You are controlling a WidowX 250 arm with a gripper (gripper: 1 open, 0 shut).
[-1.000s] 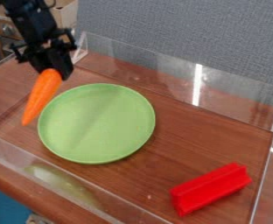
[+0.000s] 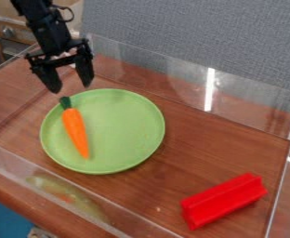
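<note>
An orange toy carrot point(image 2: 74, 130) with a dark green top lies on the left part of a round green plate point(image 2: 123, 130). My black gripper point(image 2: 59, 70) is open just above and left of the plate, over the carrot's top end, with nothing seen between its fingers.
A red block point(image 2: 223, 200) lies at the front right of the wooden surface point(image 2: 222, 149). A transparent wall runs round the surface, with a grey backdrop behind. The middle right of the surface is clear.
The carrot has gone from my gripper, where it hung left of the plate, down onto the plate. My gripper has let go and stands above it.
</note>
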